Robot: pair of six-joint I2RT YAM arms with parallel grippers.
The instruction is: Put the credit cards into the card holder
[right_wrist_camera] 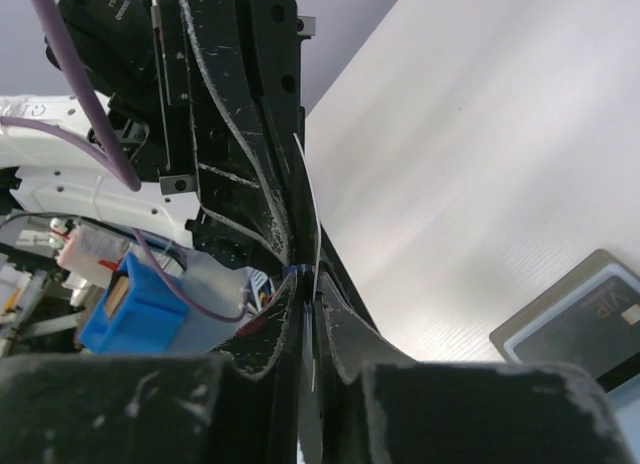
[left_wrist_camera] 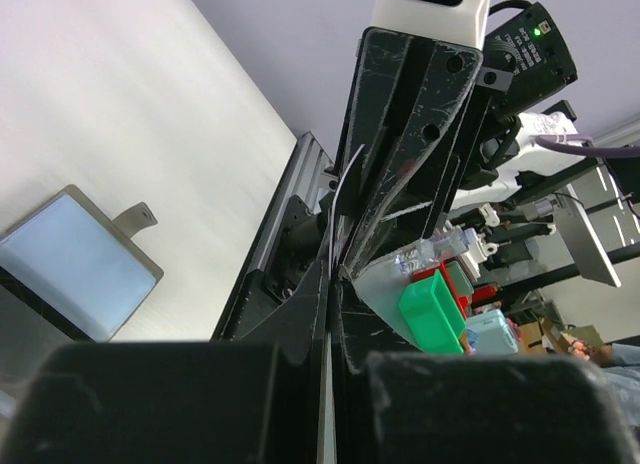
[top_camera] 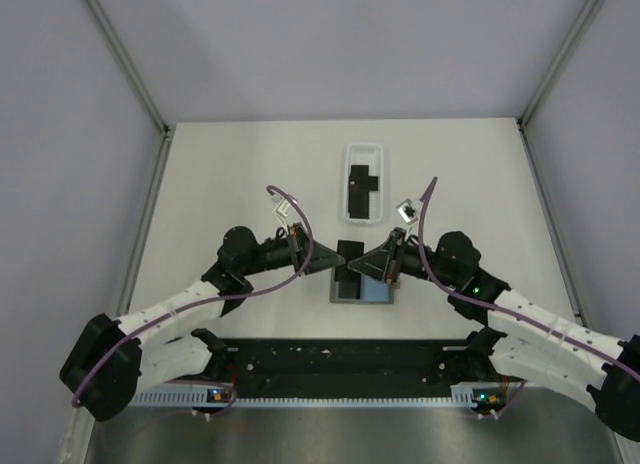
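Note:
A dark card [top_camera: 350,251] is held up between my two grippers, above the card holder. My left gripper is shut on its left side; the left wrist view shows the card [left_wrist_camera: 343,199] nearly edge-on. At the card's right side is my right gripper, its fingers part open on either side of the thin card [right_wrist_camera: 309,189]. The card holder [top_camera: 377,291] lies flat below, partly covered by the grippers. One dark card marked VIP [right_wrist_camera: 590,326] sits in its left part, while its right part shows light blue.
Behind the grippers stands a white tray [top_camera: 362,147] with several dark cards [top_camera: 359,189] in it. The white table [top_camera: 240,164] is clear on both sides. A small tab [left_wrist_camera: 135,219] sticks out from the holder's side.

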